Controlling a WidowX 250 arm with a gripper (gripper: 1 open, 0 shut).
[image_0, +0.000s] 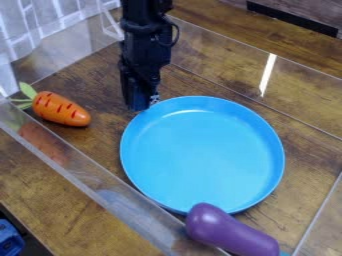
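Note:
The black gripper (139, 98) hangs low at the back-left rim of a round blue plate (201, 152), shut, with nothing visible between its fingers. An orange toy carrot (59, 108) with a green top lies on the wooden surface to the left of the gripper and plate, apart from both, its top pointing up-left against the clear wall.
A purple toy eggplant (230, 228) lies at the front right below the plate. Clear plastic walls (94, 182) border the area. A small blue object (7, 240) sits at the bottom-left corner. Bare wood shows behind the plate.

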